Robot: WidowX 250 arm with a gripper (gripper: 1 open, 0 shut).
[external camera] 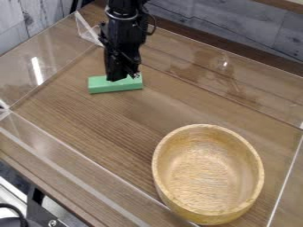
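My black gripper (119, 69) hangs at the upper middle, pointing down over a green rectangular block (115, 85) that lies on the wooden table. The gripper looks shut, with its tips just above or at the back edge of the block; whether they touch it I cannot tell. I see nothing clearly held between its fingers.
A large pale tan round bowl (207, 172) sits empty at the lower right. The wooden table (83, 133) is bare in the middle and on the left. Walls run along the back and upper left, and cables show at the lower left corner.
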